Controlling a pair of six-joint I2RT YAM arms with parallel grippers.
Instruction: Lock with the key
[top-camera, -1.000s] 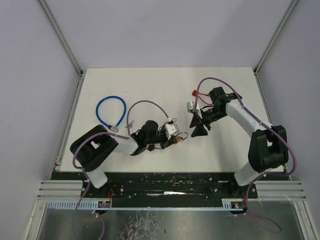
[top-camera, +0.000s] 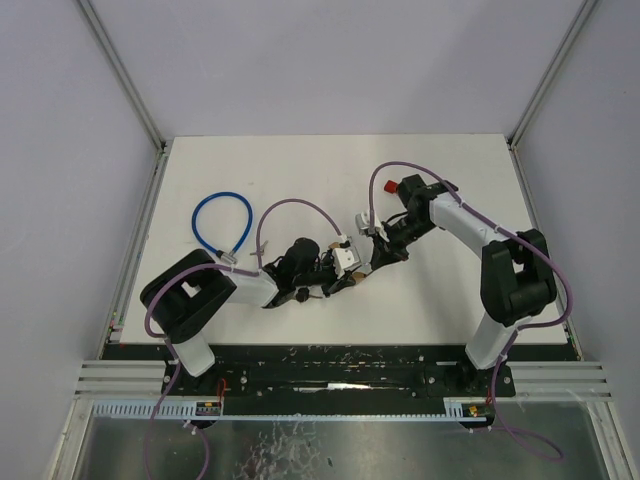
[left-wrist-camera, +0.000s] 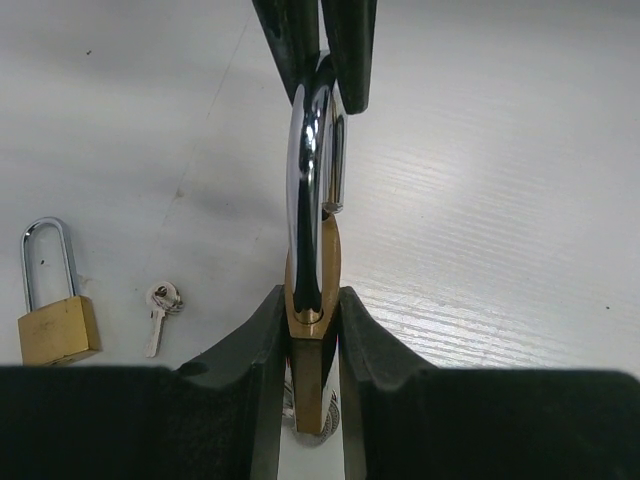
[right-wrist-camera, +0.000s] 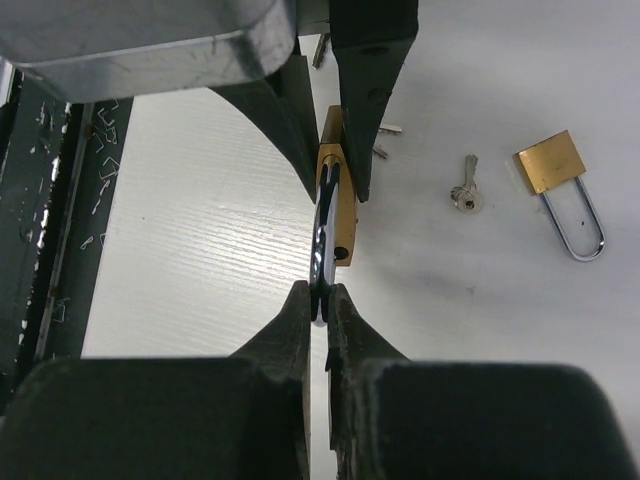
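A brass padlock with a chrome shackle is held between both grippers near the middle of the table. My left gripper is shut on its brass body. My right gripper is shut on the shackle, which points away from the left gripper. A second padlock lies on the table with its shackle out, beside a key. In the right wrist view that padlock and key lie to the right of the held one.
A blue looped item lies at the back left of the white table. A red object lies at the back behind the right arm. The front middle of the table is clear.
My right gripper has moved left and toward the front to the held padlock's shackle and is now shut on it. The left arm has stayed nearly still.
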